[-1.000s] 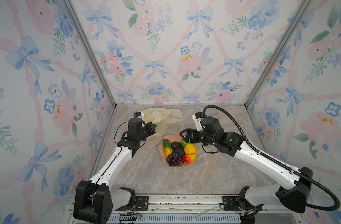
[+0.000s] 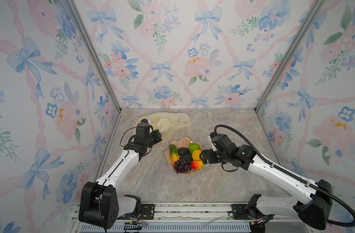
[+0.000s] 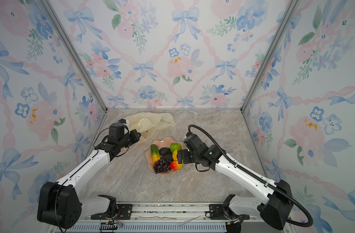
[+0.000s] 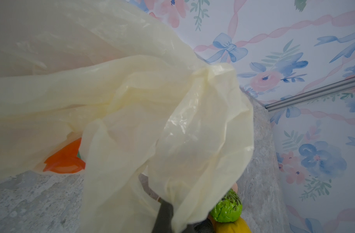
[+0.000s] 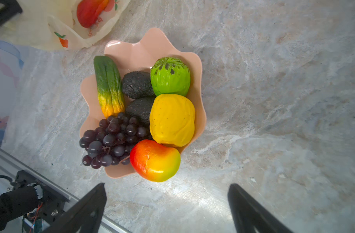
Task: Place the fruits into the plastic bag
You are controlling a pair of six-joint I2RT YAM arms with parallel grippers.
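Note:
The pale yellow plastic bag (image 2: 173,121) lies spread at the back left. My left gripper (image 2: 158,135) is shut on its edge; the film (image 4: 200,128) hides most of the gripper in the left wrist view. A red fruit (image 5: 90,12) rests inside the bag's mouth. On the pink scalloped plate (image 5: 148,52) sit a cucumber (image 5: 108,87), dark grapes (image 5: 114,136), two dark avocados (image 5: 137,84), a green fruit (image 5: 170,76), a yellow fruit (image 5: 172,119) and a red-yellow mango (image 5: 154,160). My right gripper stands open and empty at the plate's right side, near the mango.
The marbled tabletop (image 5: 278,116) is bare to the right of the plate and in front of it. A patterned wall (image 2: 193,77) closes off the back, and a metal rail (image 2: 193,205) runs along the front.
My right gripper has drawn back rightward from above the green fruit to the plate's right edge. The left arm shifted very little, and the fruits on the plate stayed put.

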